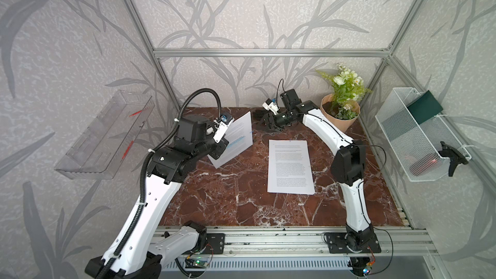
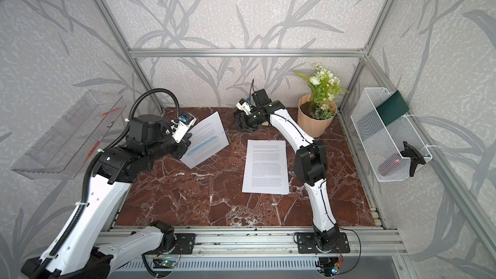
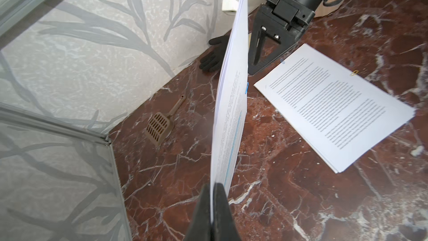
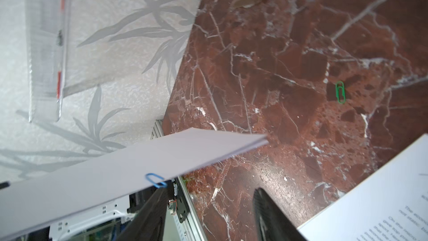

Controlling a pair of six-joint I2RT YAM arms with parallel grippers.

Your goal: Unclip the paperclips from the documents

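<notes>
My left gripper is shut on a document [image 1: 238, 142], a thin stack of printed sheets held tilted up off the table. In the right wrist view a blue paperclip [image 4: 155, 179] sits on this document's edge. Near it, my right gripper is open, its fingers apart with nothing between them, and the clip appears close to one fingertip. A second document [image 1: 291, 168] lies flat on the table; a yellow paperclip [image 3: 354, 72] is at its edge, whether clipped on cannot be told. A loose green paperclip [image 4: 340, 92] lies on the marble.
A brown slotted spatula [image 3: 159, 125] and a black glove-like object [image 3: 215, 53] lie toward the back. A flowerpot [image 1: 338, 116] stands back right. White wire basket [image 1: 408, 139] and clear tray [image 1: 98, 139] hang at the sides. The front table area is clear.
</notes>
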